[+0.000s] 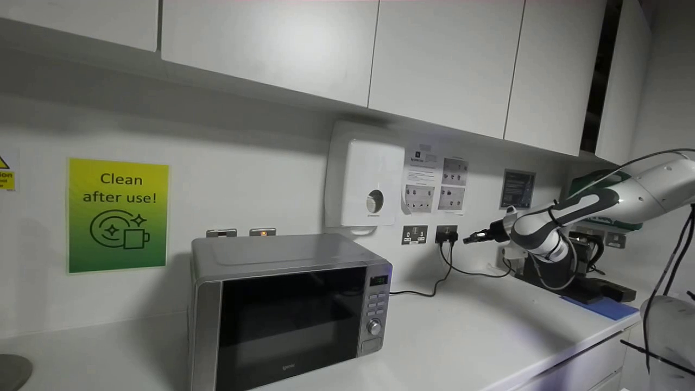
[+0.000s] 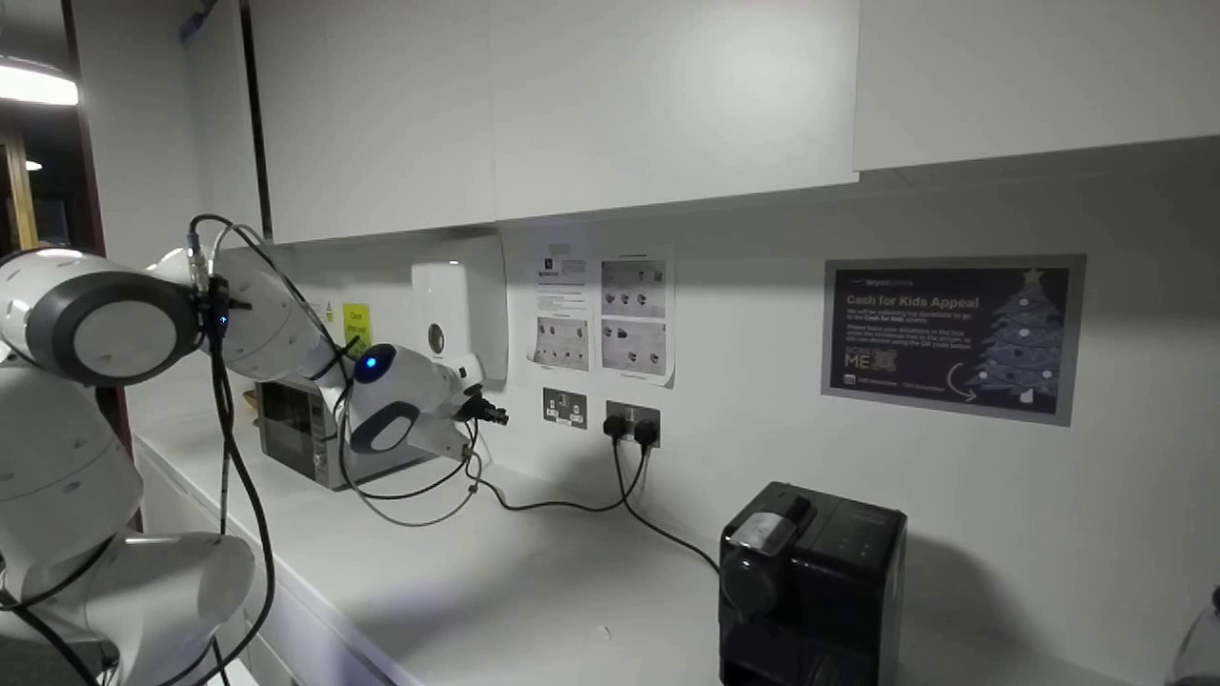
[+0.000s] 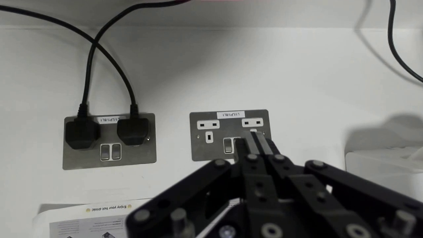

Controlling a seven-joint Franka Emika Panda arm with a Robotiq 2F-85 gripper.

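In the wrist view my gripper is shut, its fingers side by side with nothing showing between them. Its tips overlap the lower right of an empty double socket; whether they touch it cannot be told from this view. One of that socket's switches shows, while the area right of it is hidden behind the fingers. To the left in the same view, a second double socket carries two black plugs. In exterior view 2 the arm reaches toward the wall, with the gripper left of the sockets.
A microwave stands on the counter, and a black coffee machine sits further along. Black cables run across the counter by the wall. A white dispenser hangs above. Bare counter lies between the two machines.
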